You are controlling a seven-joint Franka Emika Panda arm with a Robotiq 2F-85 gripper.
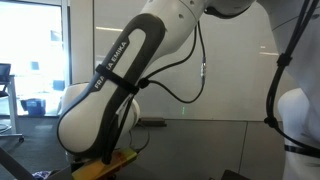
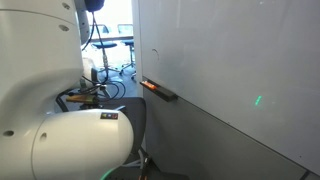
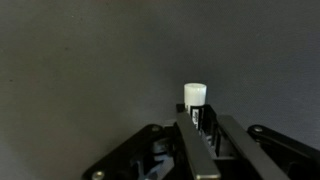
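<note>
In the wrist view my gripper is shut on a white cylindrical object [image 3: 195,95], whose pale end sticks out beyond the dark fingers. A plain dark grey surface [image 3: 90,70] fills the view behind it; whether the object touches that surface I cannot tell. Neither exterior view shows the gripper's fingers. The white arm [image 1: 95,125] covers much of the lower left in exterior view 1, and its white casing [image 2: 75,140] blocks the left of exterior view 2.
A large whiteboard [image 2: 230,60] stands beyond the arm, with a dark ledge bearing something orange [image 2: 155,88] at its lower edge. Low in exterior view 1 is an orange-yellow part fixed to the arm's own hand, partly hidden by the arm. A black cable [image 1: 200,75] loops beside the arm.
</note>
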